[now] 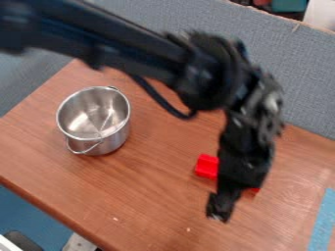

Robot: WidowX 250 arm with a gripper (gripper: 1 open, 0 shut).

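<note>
A red block (209,167) lies on the wooden table (118,201), right of centre and partly hidden behind my gripper. My black gripper (224,204) is blurred and hangs low over the table at the block's front side. Whether it is open or shut, or touches the block, I cannot tell. A steel pot (92,121) stands at the left.
The front and middle of the table are clear. A light blue strip (322,221) lies at the right edge. A grey surface (295,83) rises behind the table.
</note>
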